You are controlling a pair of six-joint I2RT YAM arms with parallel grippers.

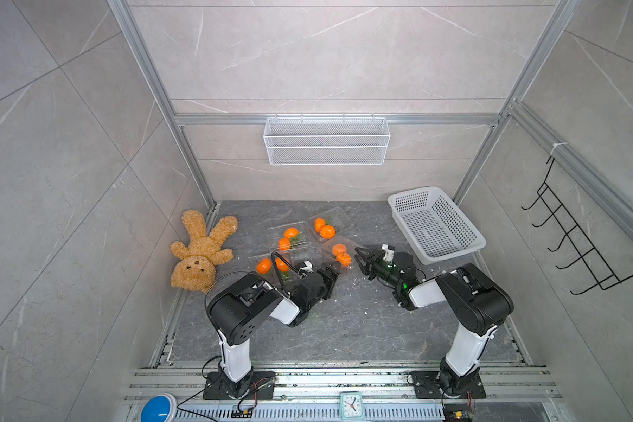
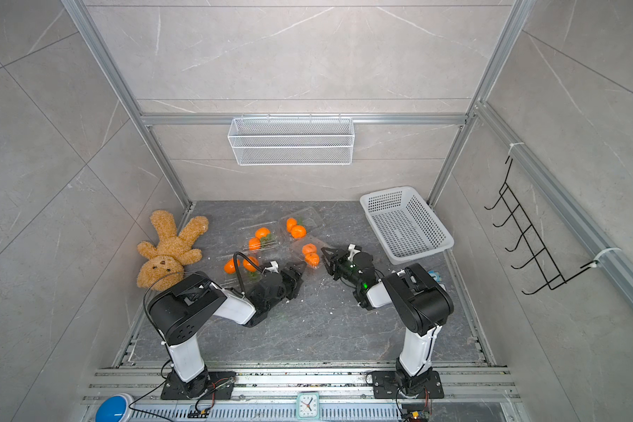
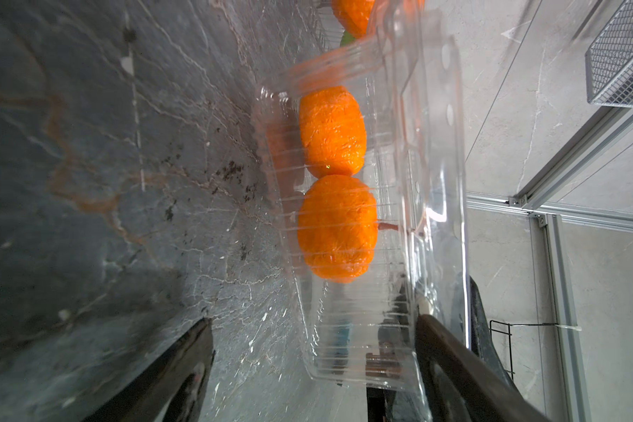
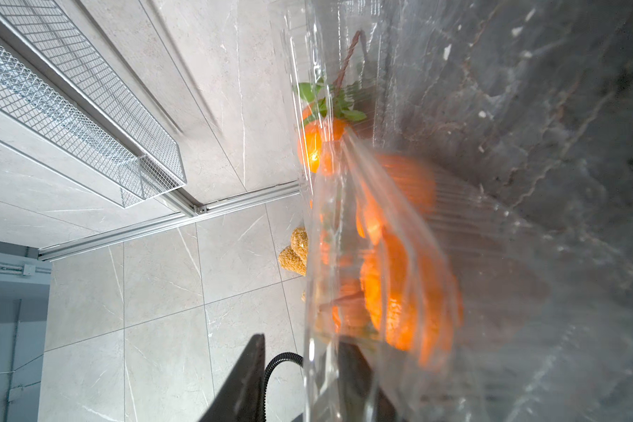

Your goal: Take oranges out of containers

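Several clear plastic containers with oranges in them stand on the grey table. The nearest to both arms, a container (image 1: 328, 245), holds two oranges (image 1: 341, 254). In the left wrist view its see-through wall (image 3: 439, 211) is upright and oranges (image 3: 337, 228) lie inside. My left gripper is open at the container's near end, one finger (image 3: 439, 341) overlapping the plastic. My right gripper has its fingers apart around the clear rim; one finger (image 4: 358, 369) shows through the plastic. Motion blurs the oranges (image 4: 408, 288) in the right wrist view.
A second container (image 1: 341, 214) and a third container (image 1: 270, 228) with oranges sit behind. More oranges (image 1: 263, 266) lie by the left arm. A teddy bear (image 1: 204, 246) lies at far left. An empty grey basket (image 1: 471, 246) stands back right. The front table (image 1: 358, 330) is clear.
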